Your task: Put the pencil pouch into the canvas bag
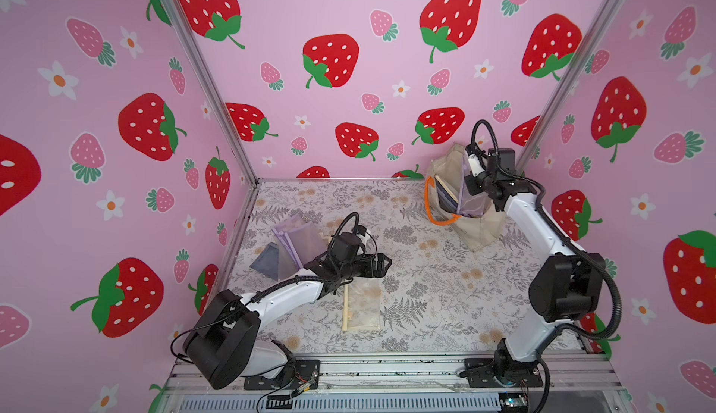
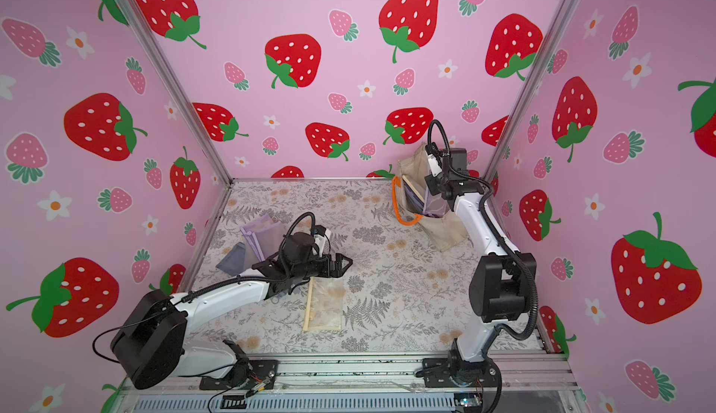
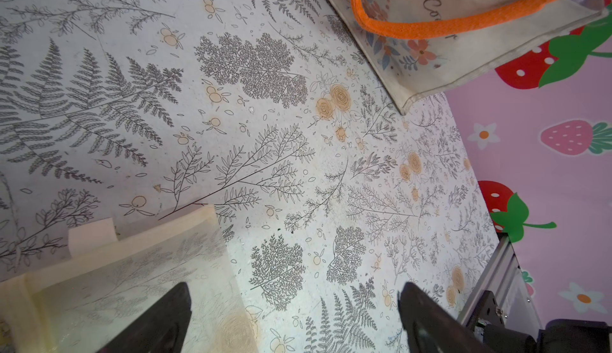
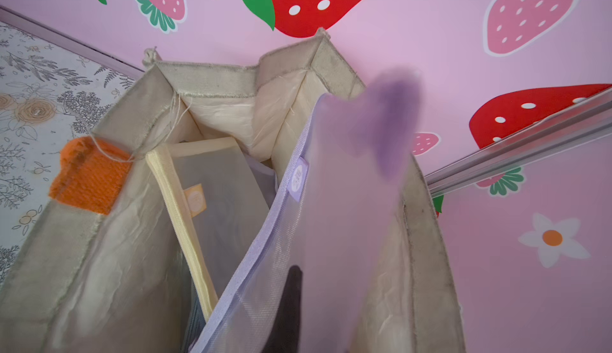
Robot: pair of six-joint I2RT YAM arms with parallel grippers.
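Note:
The beige canvas bag (image 1: 477,232) stands open at the back right, its orange handle (image 3: 446,27) hanging at the side. A lavender-edged mesh pencil pouch (image 4: 255,251) stands partly inside the opening, and its purple corner (image 4: 395,120) rises blurred close to the camera. My right gripper is over the bag, shut on this pouch; one dark finger shows against the mesh and the other is hidden behind it. A yellow-edged pouch (image 4: 220,200) is inside the bag beside it. My left gripper (image 1: 377,265) is open and empty above the table.
A yellow-edged clear pouch (image 1: 364,308) lies flat under the left gripper. Lavender pouches (image 1: 297,243) and a blue-grey one (image 1: 265,261) are at the left, partly behind the left arm. The table's middle and right front are clear.

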